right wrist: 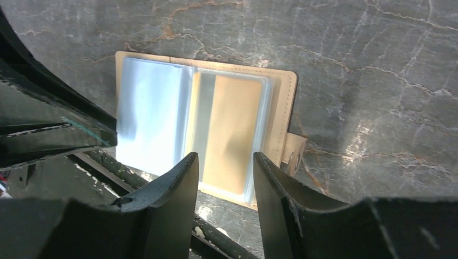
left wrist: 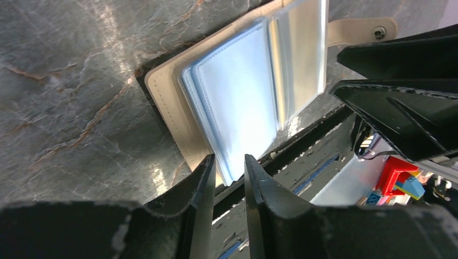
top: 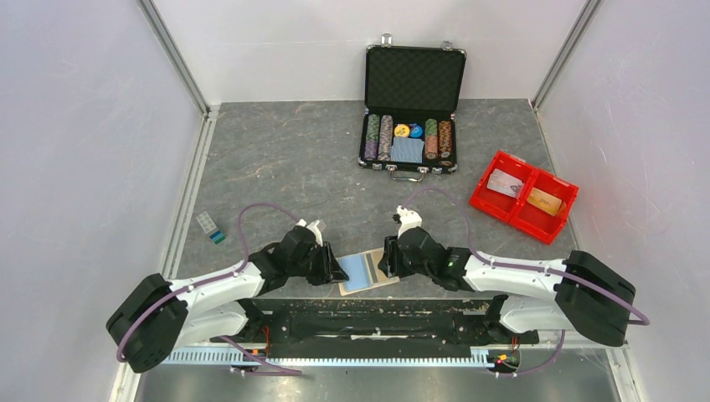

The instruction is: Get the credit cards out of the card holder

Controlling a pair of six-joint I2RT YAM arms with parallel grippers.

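Spread open on the table, the tan card holder (top: 387, 282) lies between my two grippers, its clear sleeves showing. A light blue card or page (left wrist: 237, 94) covers one half in the left wrist view. On the other half, a tan-toned sleeve (right wrist: 232, 129) with grey and yellow strips shows in the right wrist view. My left gripper is part open at the blue half's edge, nothing clearly between its fingers; contact cannot be told. Over the other half is my right gripper, open and empty. The holder's snap strap (left wrist: 362, 31) sticks out to one side.
A red two-compartment tray (top: 512, 218) at the right holds a whitish card (top: 504, 182) and an orange card (top: 544, 201). An open black case (top: 410, 105) with poker chips stands at the back. A small grey-blue block (top: 209, 226) lies far left. The middle table is clear.
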